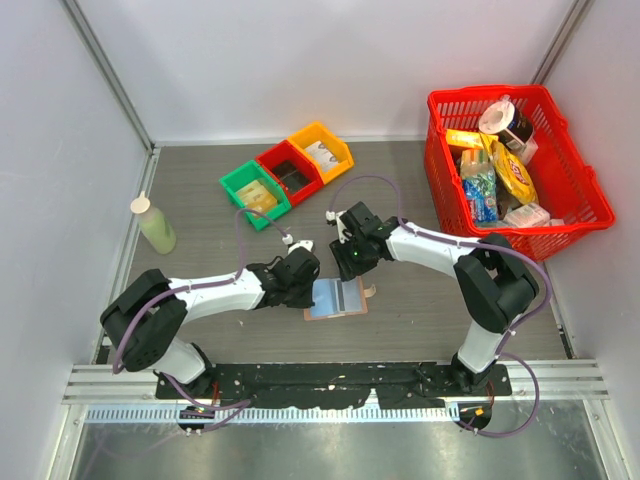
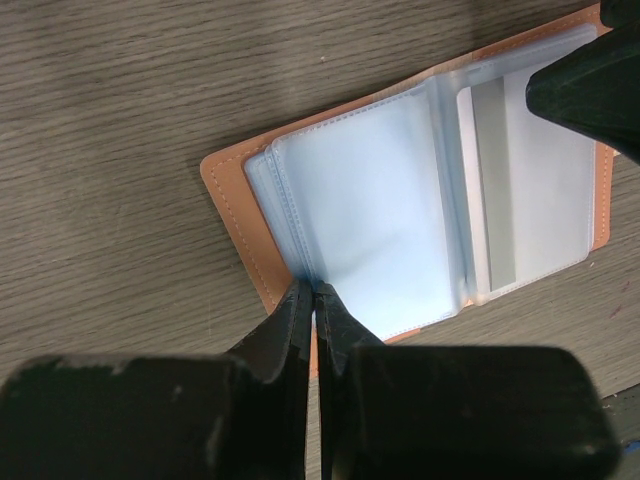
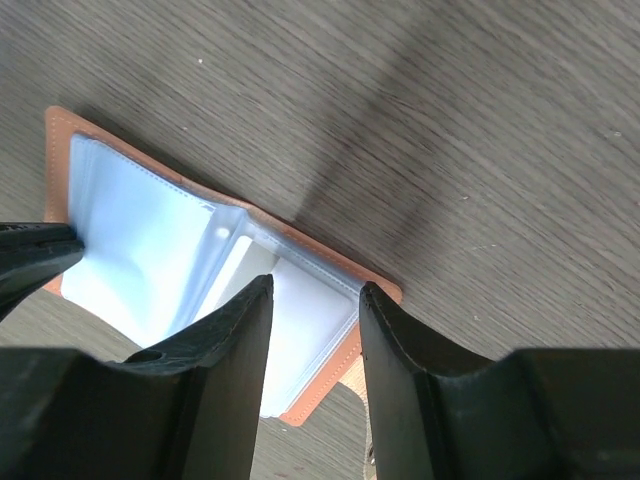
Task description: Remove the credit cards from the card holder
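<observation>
The card holder (image 1: 336, 297) lies open on the table, tan backing with clear pale-blue sleeves; in the left wrist view a white card (image 2: 540, 170) with a grey stripe sits in its right sleeve. My left gripper is shut on the holder's left sleeve edge at the tan border. My right gripper is part open above the card side of the holder, with nothing visibly held between its fingers.
A red basket (image 1: 440, 150) full of goods stands at the back right. Green, red and orange bins (image 1: 233, 181) sit at the back, a pale bottle (image 1: 154, 225) at the left. Bare table surrounds the holder.
</observation>
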